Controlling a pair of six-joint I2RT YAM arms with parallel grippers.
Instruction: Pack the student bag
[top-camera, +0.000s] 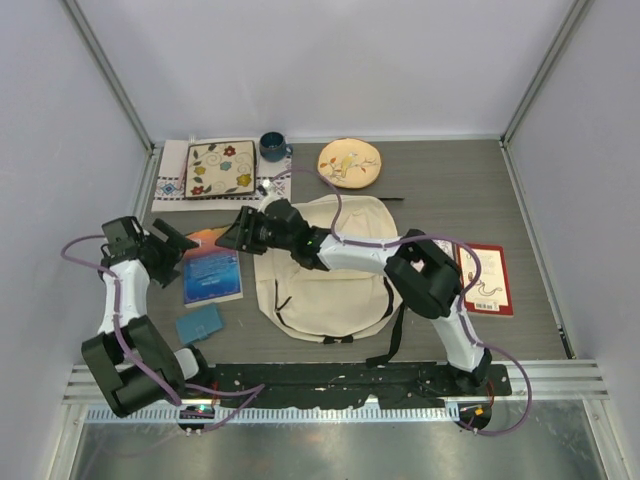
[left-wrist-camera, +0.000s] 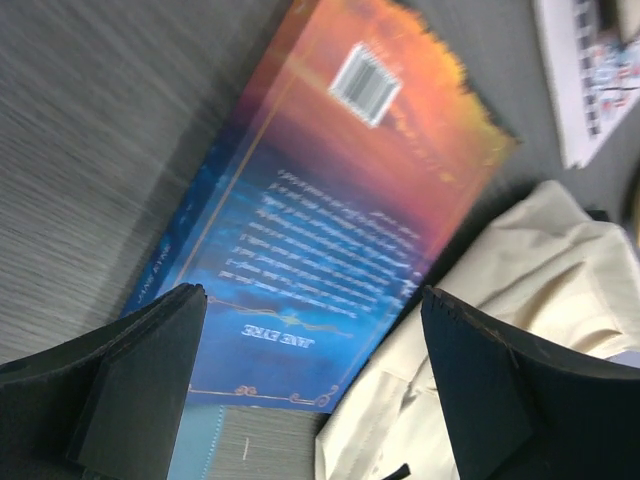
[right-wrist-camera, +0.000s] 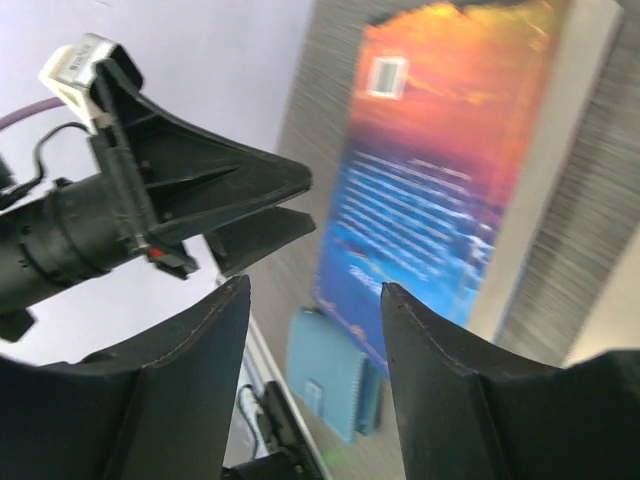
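A thick book (left-wrist-camera: 300, 250) with orange-and-blue cover and pale page edge lies on the dark table, left of the cream fabric bag (top-camera: 330, 295). My left gripper (top-camera: 175, 245) is open just left of the book, its fingers empty. My right gripper (top-camera: 240, 230) hovers near the book's upper right, with a clear gap between its fingers in its wrist view, empty. A small teal case (right-wrist-camera: 320, 370) lies below the book. At the right lies a red-bordered book (top-camera: 485, 280), with another pale book partly hidden by my right arm.
At the back are a patterned mat (top-camera: 170, 195), a floral square item (top-camera: 220, 168), a blue mug (top-camera: 273, 145) and a round yellow item (top-camera: 349, 162). White walls bound the table. Bare table is visible around the teal case.
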